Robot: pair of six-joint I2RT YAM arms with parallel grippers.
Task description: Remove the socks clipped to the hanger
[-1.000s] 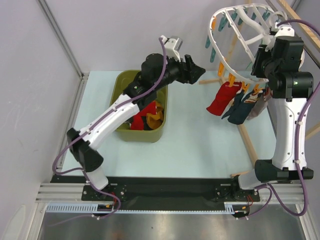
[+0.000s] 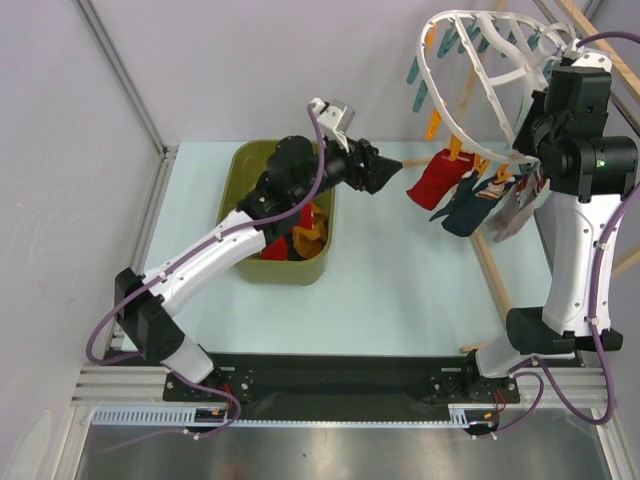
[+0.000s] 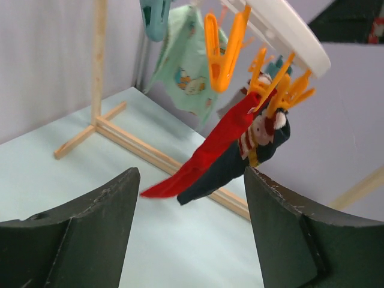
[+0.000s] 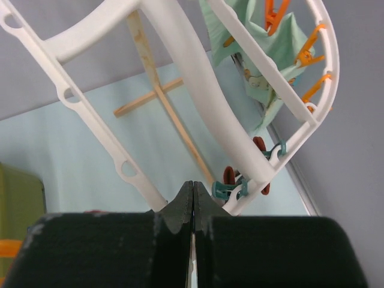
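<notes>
A white round hanger [image 2: 463, 135] with orange and teal clips hangs at the upper right. From its front edge hang a red sock [image 2: 440, 178], a dark navy sock [image 2: 474, 208] with a striped figure, and a greyish one [image 2: 517, 212]. My left gripper [image 2: 398, 172] is left of the red sock, apart from it; in the left wrist view the red sock [image 3: 211, 153] and navy sock lie beyond its open, empty fingers. My right gripper is shut beside the hanger's ring, with nothing visible between its fingertips. The top view hides its tips behind the arm.
An olive bin [image 2: 322, 265] holding red, dark and mustard cloth stands under my left arm. A wooden stand [image 2: 492, 278] rises behind the hanger. A pale green cloth [image 4: 270, 51] is clipped on its far side. The table's middle is clear.
My left gripper came a little left and lower. The hanger and its socks swung slightly to the left lately. My right arm shifted slightly right.
</notes>
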